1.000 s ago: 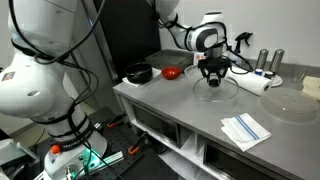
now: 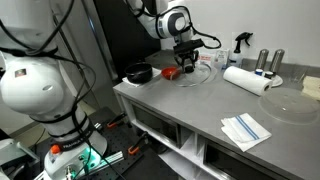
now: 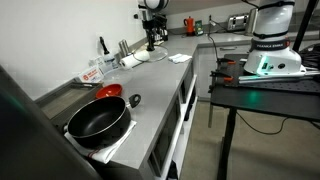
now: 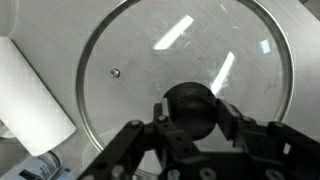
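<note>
Clear glass with a metal rim, the lid [image 4: 130, 75] fills most of the wrist view. My gripper is shut on its round black knob [image 4: 190, 105]. In the first exterior view my gripper [image 2: 187, 67] holds the lid [image 2: 196, 77] above the counter, near the red bowl. The black pot [image 2: 142, 73] stands further left with no lid on it, its inside showing in the second exterior view, where the pot [image 3: 98, 120] sits in the foreground. There the lid [image 3: 150, 55] hangs at the far part of the counter.
A red bowl [image 2: 170, 73] stands between the pot and the lid. The paper towel roll [image 2: 246, 80] lies to the right, with bottles behind it. Another clear round lid [image 2: 288, 104] and a folded white cloth [image 2: 245, 131] rest on the right. The counter's front middle is clear.
The arm has carried the lid leftward along the counter, away from the paper towel roll and toward the red bowl and pot. The gripper has stayed shut on the knob.
</note>
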